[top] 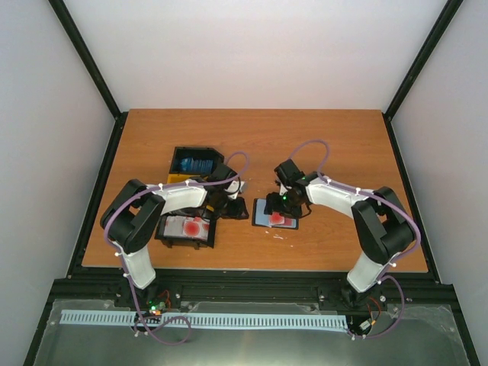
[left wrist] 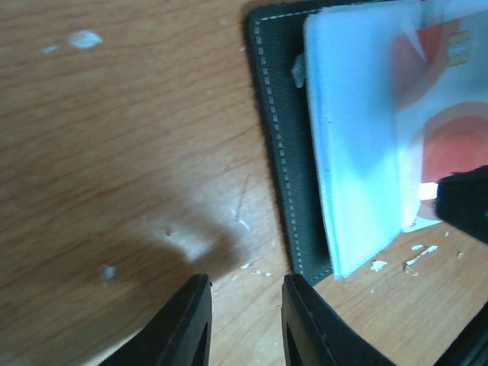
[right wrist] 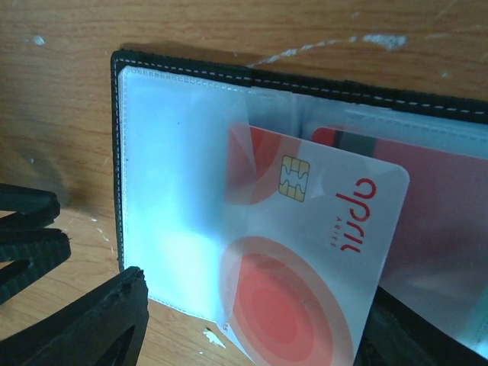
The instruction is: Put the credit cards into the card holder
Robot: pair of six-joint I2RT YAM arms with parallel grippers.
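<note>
The open card holder (top: pixel 261 218), dark with clear sleeves, lies flat on the table. A white and red card (right wrist: pixel 305 252) sits askew over it, one end under the clear film of the left sleeve and the rest outside. My right gripper is over the holder, fingers wide apart; one finger (right wrist: pixel 393 328) borders the card's outer edge, and I cannot tell whether it is partly beneath. Left of the holder, my left gripper stands part open with bare table between its fingertips, clear of the dark edge.
A second reddish card (right wrist: pixel 438 198) lies in the holder's other sleeve. At left, a black container (top: pixel 177 242) holds a white and red card, and another black box (top: pixel 180 152) with blue contents stands behind it. The table's back is free.
</note>
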